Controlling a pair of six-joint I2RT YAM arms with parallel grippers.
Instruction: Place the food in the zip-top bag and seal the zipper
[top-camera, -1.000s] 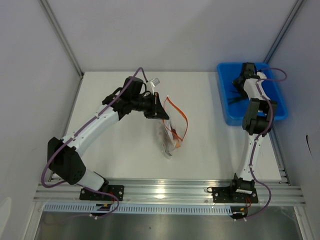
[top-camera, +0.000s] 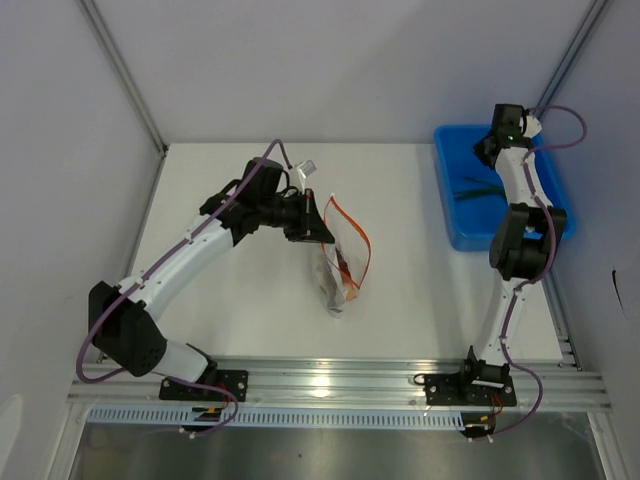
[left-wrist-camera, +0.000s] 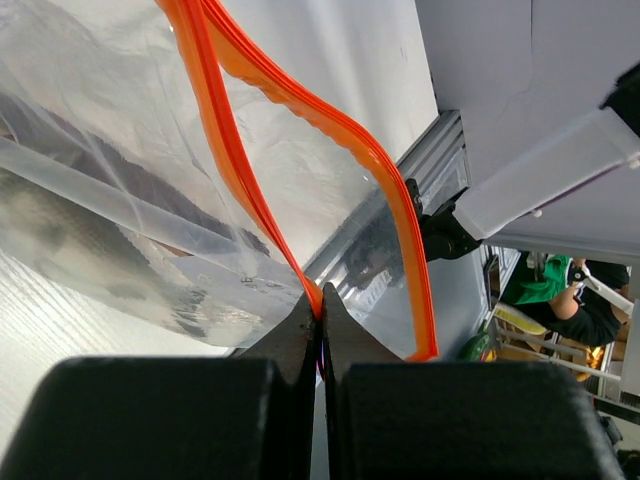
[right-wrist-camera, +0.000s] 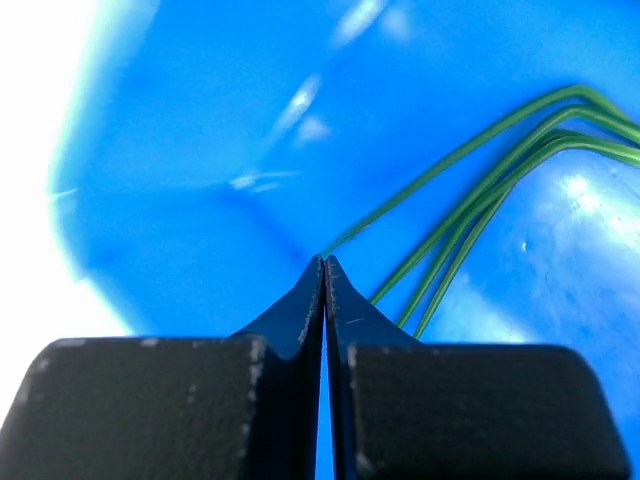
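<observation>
The clear zip top bag (top-camera: 338, 285) stands at mid-table, its orange-edged mouth spread apart. Pinched at that orange zipper edge (left-wrist-camera: 225, 140) is my left gripper, shut on the bag's rim. Something brownish-orange (top-camera: 349, 291) shows inside the bag, hard to make out. Several thin green stalks (right-wrist-camera: 500, 175) lie bent in the blue bin (top-camera: 452, 215) at the right. Over the bin's far part is my right gripper (top-camera: 481, 152), shut. In the right wrist view its fingertips (right-wrist-camera: 312, 283) overlap the stalks' near ends, but no stalk shows between them.
White table (top-camera: 410, 300) lies clear between the bag and the bin, and left of the left arm. Walls rise behind and at both sides, the right one close to the bin.
My right gripper missed the green stalks in the blue bin, and its fingers closed with none between them. My right gripper has moved toward the far end of the bin, leaving the stalks in plain view below it. My left gripper and the bag's mouth have shifted slightly left.
</observation>
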